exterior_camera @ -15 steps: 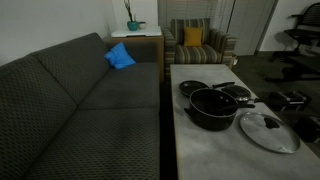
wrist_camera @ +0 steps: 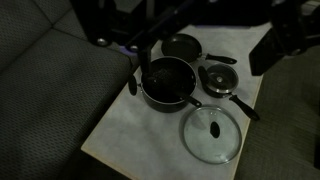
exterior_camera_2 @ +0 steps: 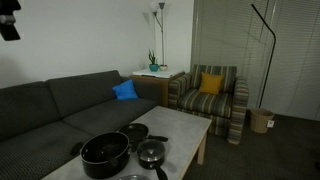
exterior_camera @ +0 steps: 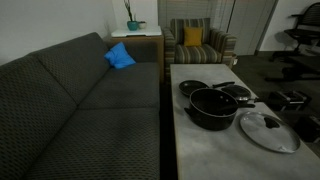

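A large black pot (exterior_camera: pixel 212 110) stands uncovered on the low table, its inside dark. Behind it lies a small black frying pan (exterior_camera: pixel 191 87); beside that is a small saucepan (exterior_camera_2: pixel 151 153) that seems to have a glass lid on. A round glass lid (wrist_camera: pixel 212 134) with a dark knob rests flat on the table, apart from the pot. High above the cookware, my gripper is open, its dark fingers (wrist_camera: pixel 285 42) spread at the top of the wrist view with nothing seen held. Exterior view 2 catches only a dark piece of the gripper (exterior_camera_2: pixel 9 22) at the upper left.
The pale table (exterior_camera: pixel 200 155) has free room at its near end. A grey sofa (exterior_camera: pixel 105 125) with a blue cushion (exterior_camera: pixel 119 56) runs along its left. Beyond are a striped armchair (exterior_camera_2: pixel 212 98) and a side table (exterior_camera_2: pixel 160 73) with a plant.
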